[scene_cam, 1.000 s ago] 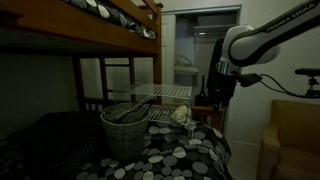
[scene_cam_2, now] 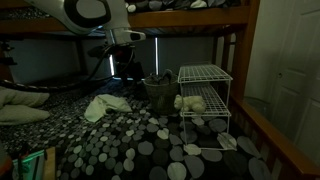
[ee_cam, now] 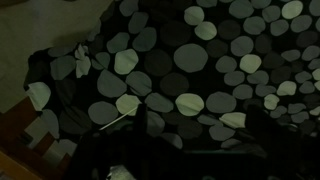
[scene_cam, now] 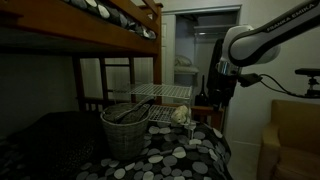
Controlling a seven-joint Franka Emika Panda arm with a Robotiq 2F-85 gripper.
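Observation:
My gripper [scene_cam: 222, 96] hangs over the right edge of the dotted bedspread in exterior view 1, pointing down. In the wrist view its two dark fingers [ee_cam: 143, 122] stand apart, with only bedspread visible between them. A woven basket [scene_cam_2: 160, 92] sits on the bed, holding dark contents that I cannot make out. Beside it stands a white two-level wire rack [scene_cam_2: 205, 73]. A pale plush-like item [scene_cam_2: 190, 103] lies on the rack's lower level. A crumpled white cloth [scene_cam_2: 108, 106] rests on the bed in exterior view 2.
An upper bunk [scene_cam: 90, 30] overhangs the bed. A wooden rail [scene_cam_2: 265, 135] runs along one side. In exterior view 1, a tan armchair [scene_cam: 290, 140] stands at the right. The dotted bedspread [scene_cam_2: 130, 155] has a broad bare area in front.

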